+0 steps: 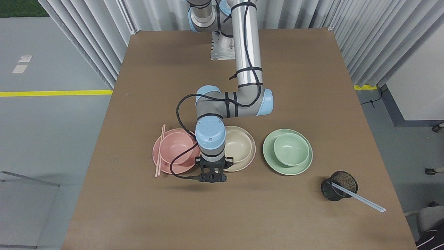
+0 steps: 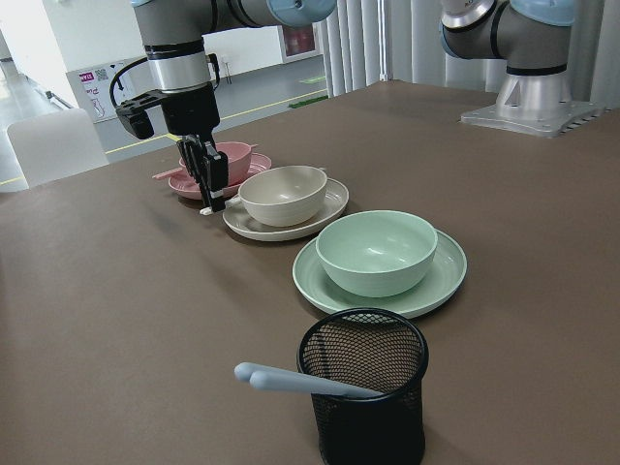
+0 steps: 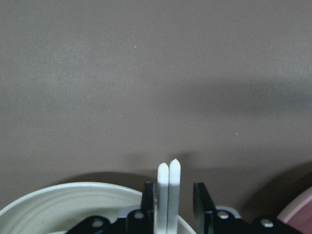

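Note:
My gripper hangs low over the rim of the cream plate (image 2: pixel 254 231), between the cream bowl (image 2: pixel 281 203) and the pink dishes. A pair of white chopsticks (image 3: pixel 174 185) lies between its black fingers; in the wrist view the right finger stands apart from them, so the fingers look open. In the front view the arm (image 1: pixel 210 133) hides the chopsticks and part of the cream plate. Pink chopsticks (image 1: pixel 160 154) rest across the left side of the pink plate (image 1: pixel 182 167), which holds a pink bowl (image 1: pixel 174 145).
A green bowl (image 1: pixel 291 148) sits on a green plate (image 1: pixel 287 168) to the right. A black mesh cup (image 1: pixel 333 191) holding light blue chopsticks (image 1: pixel 362 200) stands at the front right. The table (image 1: pixel 145 216) is otherwise clear in front and behind.

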